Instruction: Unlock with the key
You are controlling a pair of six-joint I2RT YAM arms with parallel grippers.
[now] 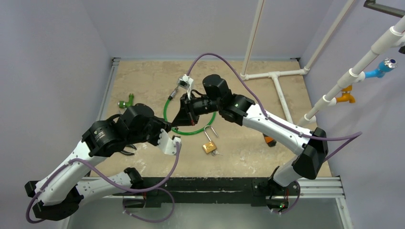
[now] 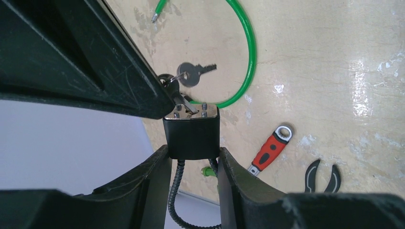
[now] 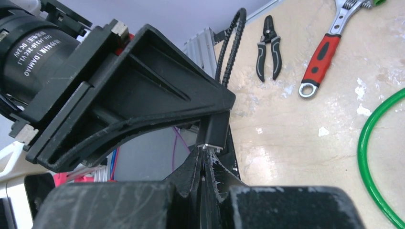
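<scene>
A brass padlock (image 1: pixel 209 146) with its shackle raised lies on the floor board, a key at its base. A black cable lock is held in my left gripper, which is shut on it and pointed toward my right gripper's body, close beside its tip in the top view. My right gripper is shut on a key, whose tip is in the cable lock's keyhole.
A green hose (image 2: pixel 250 52) loops on the board (image 1: pixel 248 152). A red wrench (image 3: pixel 320 59) and pruners (image 3: pixel 268 50) lie at left. White pipes (image 1: pixel 282 98) with taps stand at the right.
</scene>
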